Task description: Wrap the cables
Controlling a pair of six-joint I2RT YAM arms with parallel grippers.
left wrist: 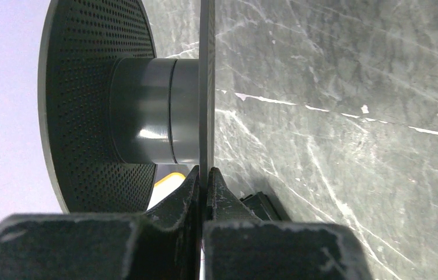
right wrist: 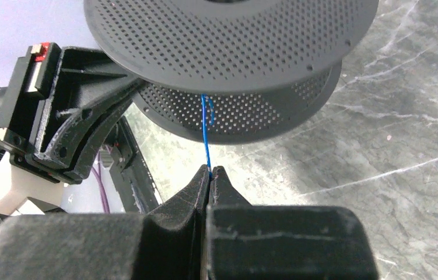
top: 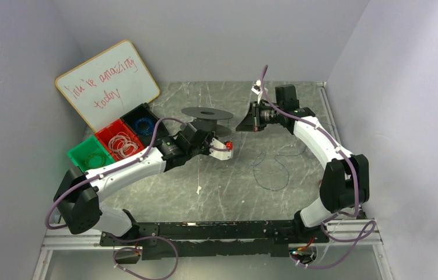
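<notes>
A dark grey spool (top: 206, 112) with two perforated flanges is held up in the air above the table. My left gripper is shut on the edge of one spool flange (left wrist: 206, 87). Close to the spool's right side, my right gripper is shut with a thin blue cable (right wrist: 206, 137) between its fingertips. From there the cable runs to the gap between the flanges, where a short piece shows against the perforated face. A loose length of blue cable (top: 287, 178) curves across the tabletop below the right arm. The spool's hub (left wrist: 146, 111) looks bare in the left wrist view.
Green (top: 77, 157), red (top: 101, 135) and black (top: 128, 119) bins with coiled cables stand at the left. Behind them leans a whiteboard (top: 100, 70) with red writing. Open table lies in front of the spool, between the arms.
</notes>
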